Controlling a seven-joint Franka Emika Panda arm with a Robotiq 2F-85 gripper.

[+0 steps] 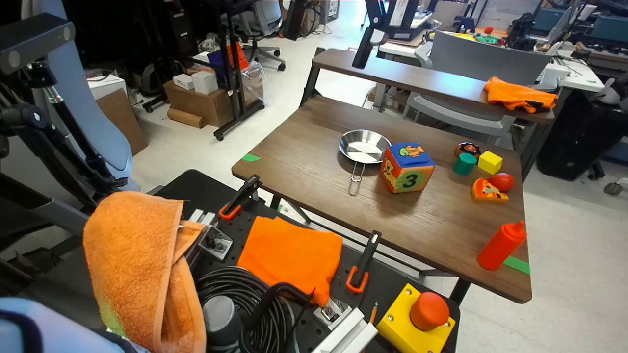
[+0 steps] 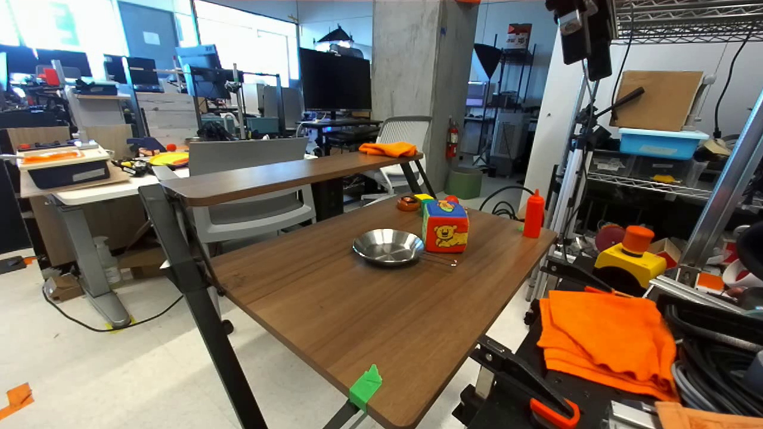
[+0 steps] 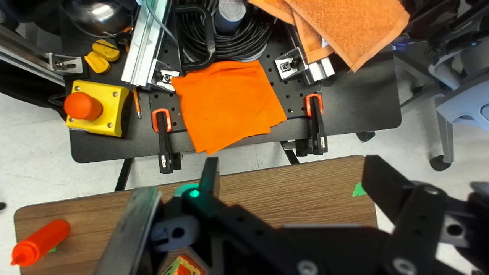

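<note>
My gripper stands open high above the table, its black fingers (image 3: 209,174) wide apart with nothing between them. Only its dark parts show at the top edge of both exterior views. On the wooden table (image 1: 306,176) are a steel pan (image 1: 363,146) with its handle toward the near edge and a soft picture cube (image 1: 407,168) close beside it. Farther right sit a green cylinder (image 1: 464,164), a yellow block (image 1: 489,162), a red ball-shaped toy (image 1: 502,182) and a toy pizza slice (image 1: 489,190). A red squeeze bottle (image 1: 501,246) stands near the right corner.
A raised shelf (image 1: 412,79) runs along the table's far side, bearing an orange cloth (image 1: 518,95). Alongside the near edge, a black cart holds another orange cloth (image 3: 229,103), clamps (image 3: 316,123), coiled cable and a yellow box with a red button (image 3: 98,107). The table's left end is bare but for a bit of green tape.
</note>
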